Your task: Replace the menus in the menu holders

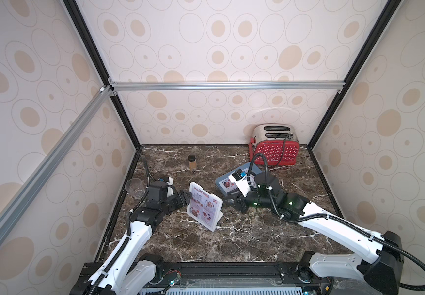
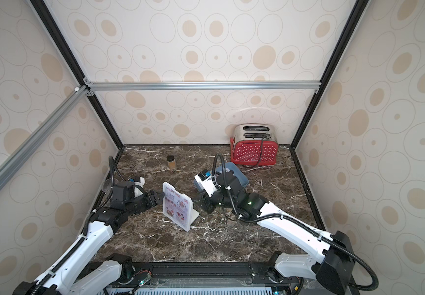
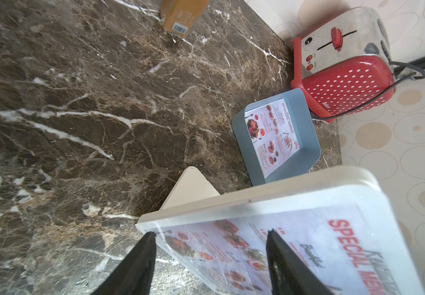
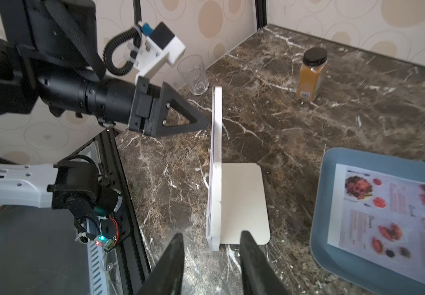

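Observation:
An upright white menu holder [image 1: 204, 206] stands mid-table with a printed menu in it, turned at an angle; its base plate [image 4: 244, 201] shows in the right wrist view. My left gripper [image 2: 162, 195] is beside the holder's left edge, its fingers [image 3: 136, 268] parted in front of the menu face; whether they touch it I cannot tell. My right gripper hangs off the holder's other side, parted, with nothing between its fingers. Behind that arm a blue-grey tray [image 3: 308, 132] contains another menu sheet [image 3: 274, 135].
A red toaster [image 1: 275, 145] with its cord stands at the back right, close to the tray. A black-capped jar [image 4: 311, 73] is at the back. A clear glass [image 4: 192, 73] sits by the left wall. The table's front is clear.

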